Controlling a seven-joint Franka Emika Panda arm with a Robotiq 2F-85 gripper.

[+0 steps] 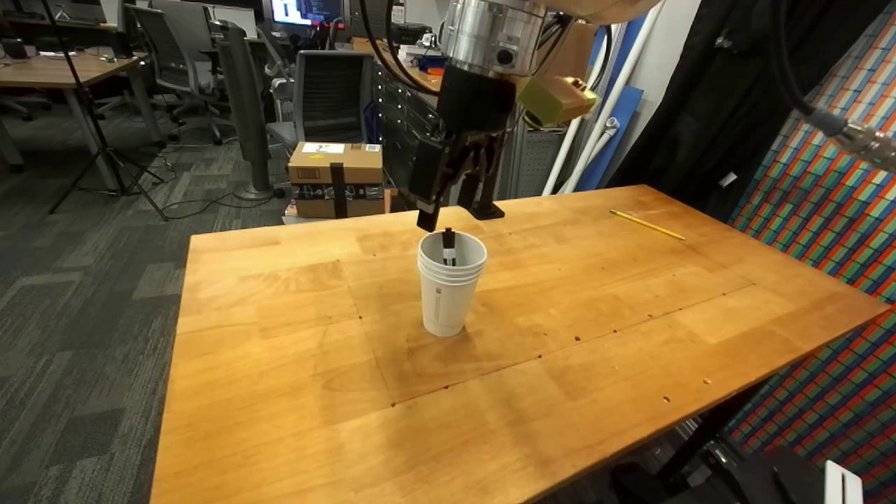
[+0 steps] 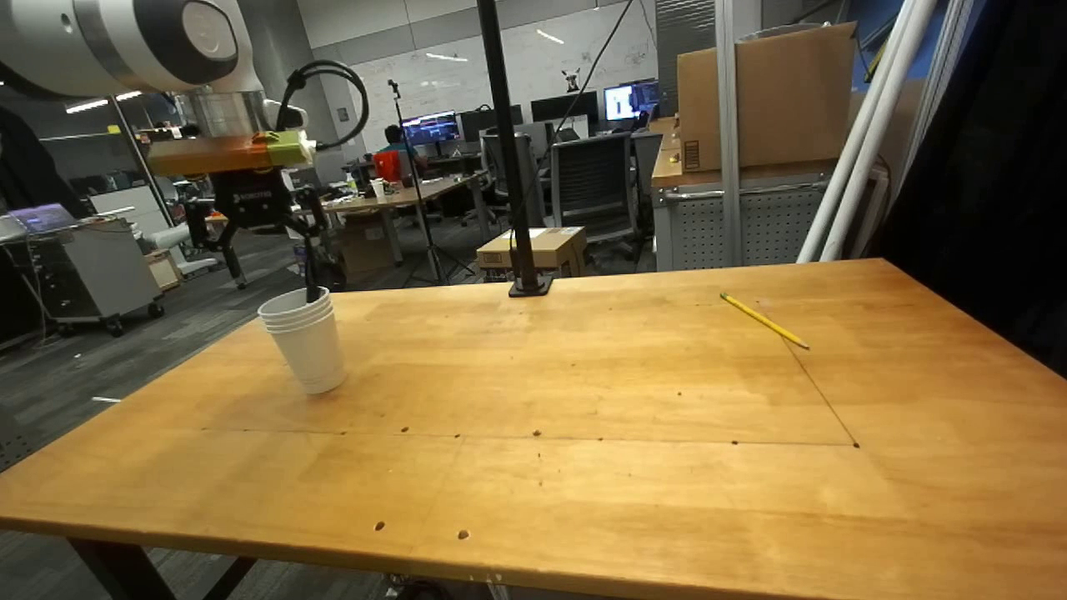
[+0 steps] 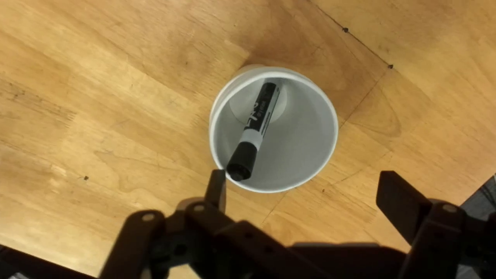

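Observation:
A stack of white cups stands upright on the wooden table, also seen in exterior view 2 as white cups. Inside the top cup leans a black marker with a grey band, its capped end resting by the rim nearest my gripper in the wrist view. My gripper is open, its two fingers spread wide with nothing held between them. In exterior view 1 the gripper hangs just above the cups, fingers pointing down and apart from them.
A yellow pencil lies toward the far right of the table. Near the back edge a black post rises from a flat base. Most of the tabletop right of the cups is clear.

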